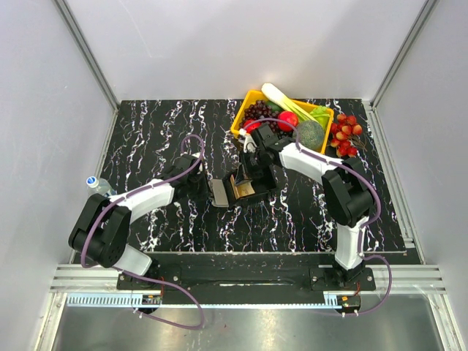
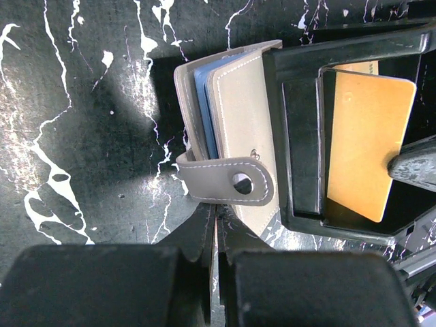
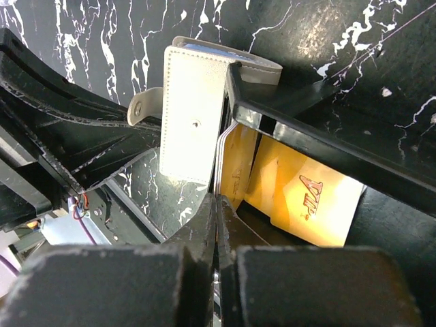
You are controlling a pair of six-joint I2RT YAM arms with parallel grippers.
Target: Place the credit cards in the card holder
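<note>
The beige card holder [image 2: 238,112], with a blue card [image 2: 208,102] in it, stands beside the black box [image 2: 300,150] in the left wrist view. My left gripper is shut, its tips at the lower edge of the holder's strap [image 2: 221,181]; whether the strap is pinched between them is hard to tell. In the right wrist view my right gripper is shut on the thin edge of yellow cards [image 3: 235,163] standing in the box. The right fingertip [image 2: 409,165] shows against a yellow card [image 2: 368,139]. Another yellow card [image 3: 306,194] leans behind.
A yellow basket [image 1: 238,121] of fruit and vegetables stands at the back right, with red fruit [image 1: 346,135] beside it. A water bottle [image 1: 100,186] is at the left edge. Free table lies at the back left and front.
</note>
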